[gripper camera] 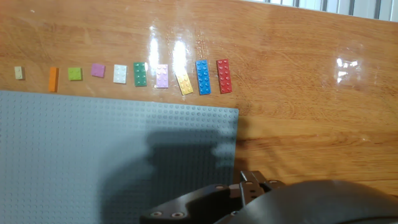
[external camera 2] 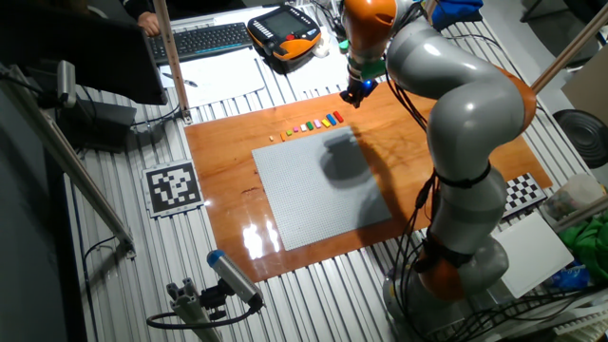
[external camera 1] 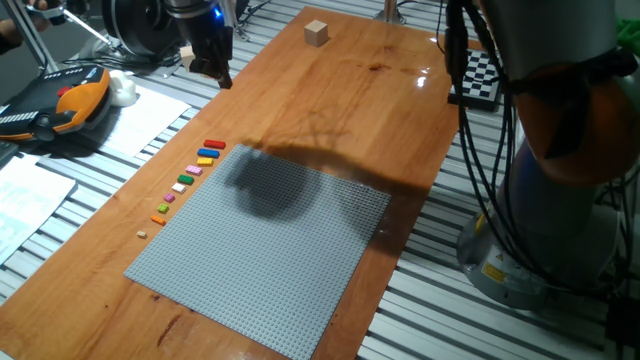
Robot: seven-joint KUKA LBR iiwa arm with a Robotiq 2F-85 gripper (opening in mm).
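Observation:
Along the upper edge of the grey baseplate (gripper camera: 56,155) a row of small bricks lies on the wood in the wrist view. From right to left come a red brick (gripper camera: 224,76), a blue brick (gripper camera: 203,77), a yellow brick (gripper camera: 185,84), a pale pink brick (gripper camera: 161,76), a green brick (gripper camera: 140,74), a white brick (gripper camera: 120,74), a purple brick (gripper camera: 98,70), a lime brick (gripper camera: 74,74), an orange brick (gripper camera: 53,79) and a beige brick (gripper camera: 18,73). High above the table, beyond the red end, hangs my gripper (external camera 1: 222,82); whether it is open or shut is unclear. No brick shows at its fingertips.
The baseplate looks bare, with the arm's shadow across it. A wooden cube (external camera 1: 316,34) sits at the table's far end. Beside the table lie an orange-black teach pendant (external camera 2: 284,36) and a checkered board (external camera 2: 522,194). Bare wood (gripper camera: 311,118) stretches right of the bricks.

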